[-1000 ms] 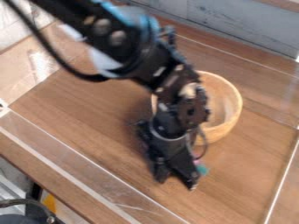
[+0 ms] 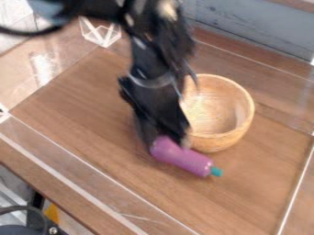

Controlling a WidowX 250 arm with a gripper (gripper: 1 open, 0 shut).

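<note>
A purple bottle-like object (image 2: 185, 158) with a teal tip lies on the wooden counter, in front of a wooden bowl (image 2: 223, 115). My dark gripper (image 2: 157, 133), blurred by motion, is above and behind the purple object's left end, at the bowl's left side. Its fingertips are too blurred to show clearly, and I see nothing held up in it.
The bare wooden counter (image 2: 73, 119) is clear to the left and the right of the bowl. A white wire item (image 2: 101, 30) stands at the back left. A wall runs along the back, and the counter's front edge is at the lower left.
My gripper has moved up and back to the left, off the purple object, which now shows lying on the counter. The bowl appears in the same place.
</note>
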